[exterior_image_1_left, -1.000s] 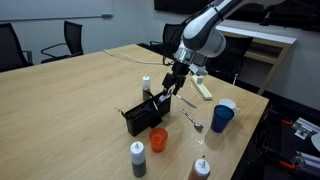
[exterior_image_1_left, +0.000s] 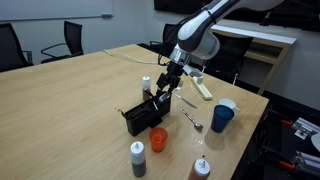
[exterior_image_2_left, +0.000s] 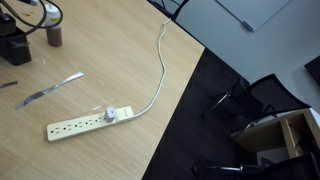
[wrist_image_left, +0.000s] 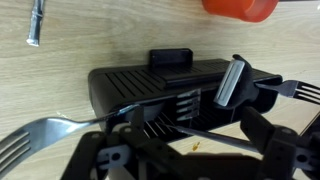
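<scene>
In the wrist view my gripper stands open above a black slotted caddy (wrist_image_left: 125, 85), its dark fingers (wrist_image_left: 255, 130) wide apart. A fork (wrist_image_left: 45, 133) reaches out over the caddy's left side, and its handle runs behind one finger. At the right, a second fork (wrist_image_left: 302, 92) projects past the rim. A shiny silver piece (wrist_image_left: 230, 82) stands up inside the caddy between the fingers; whether a finger touches it, I cannot tell. From the side, the gripper (exterior_image_1_left: 167, 90) is low over the caddy (exterior_image_1_left: 146, 116), partly hiding its contents.
An orange cup (exterior_image_1_left: 158, 139) is close in front of the caddy. To the right are a spoon (exterior_image_1_left: 196, 124), a blue cup (exterior_image_1_left: 223, 117) and a white cup (exterior_image_1_left: 227, 104). A power strip (exterior_image_2_left: 88, 125) lies beyond a flat utensil (exterior_image_2_left: 50, 88). The table's left side is clear.
The arm has shifted only very slightly over the caddy. The caddy, cups and utensils on the table look unmoved.
</scene>
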